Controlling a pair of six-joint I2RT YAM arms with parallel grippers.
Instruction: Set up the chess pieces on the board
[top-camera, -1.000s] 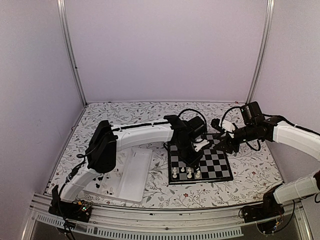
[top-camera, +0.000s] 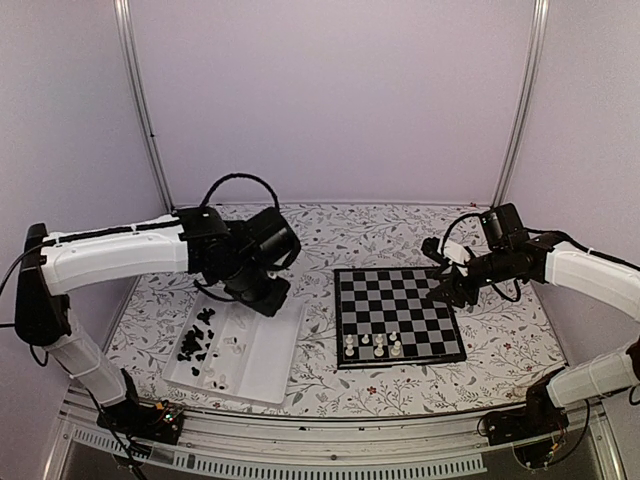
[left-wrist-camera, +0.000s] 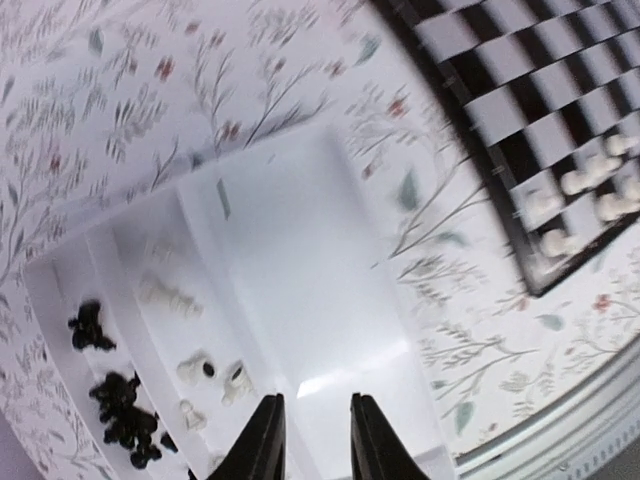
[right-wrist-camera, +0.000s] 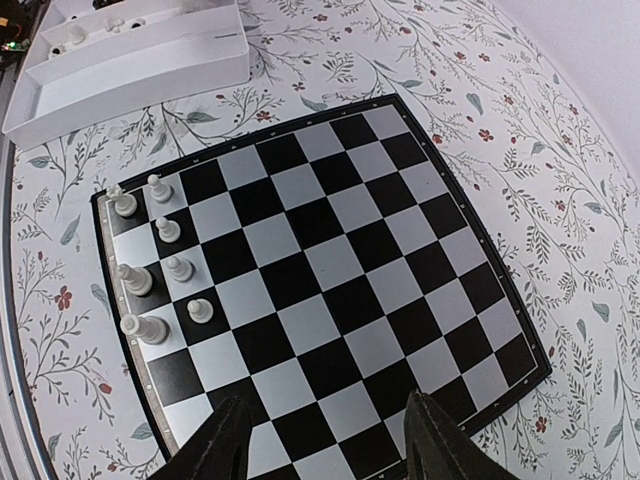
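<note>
The chessboard (top-camera: 398, 300) lies on the table. Several white pieces stand upright along its left and near-left squares, among them a pawn (right-wrist-camera: 200, 311) and a taller piece (right-wrist-camera: 144, 328). Left of the board is a white tray (top-camera: 270, 350); white pieces (left-wrist-camera: 170, 297) lie in its middle compartment and a heap of black pieces (left-wrist-camera: 125, 415) in the outer one. My left gripper hangs over the tray, its fingers part open with nothing between them. Above the board's right edge my right gripper stands open and empty.
The tray's widest compartment (left-wrist-camera: 300, 260) is empty. Bare floral tablecloth (top-camera: 320, 390) separates tray and board, and the cloth behind both is clear. Most of the board's squares are free.
My left arm has swung left from over the board's pieces to above the tray. The right arm stays where it was. A white piece shows on the board where the left gripper had been.
</note>
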